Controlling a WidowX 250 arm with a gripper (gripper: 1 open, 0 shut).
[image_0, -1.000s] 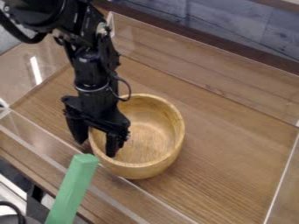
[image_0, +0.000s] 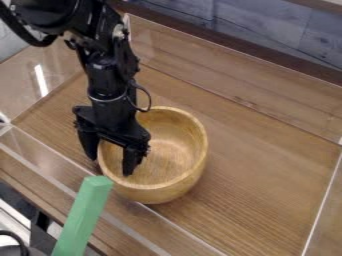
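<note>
My black gripper (image_0: 111, 140) is lowered over the left part of a round, light wooden bowl (image_0: 174, 165), its two fingers pointing down at the bowl's near-left side. Whether the fingers hold the rim or anything else is hard to tell, as the dark parts blend together and hide that part of the bowl.
A bright green object (image_0: 80, 215) lies at the lower left, by the table's edge with dark cables beyond. The wooden tabletop (image_0: 261, 190) is clear to the right and behind. A grey-blue wooden wall (image_0: 267, 40) stands at the back.
The gripper has shifted slightly right over the past second. The bowl appears to have moved very slightly, if at all.
</note>
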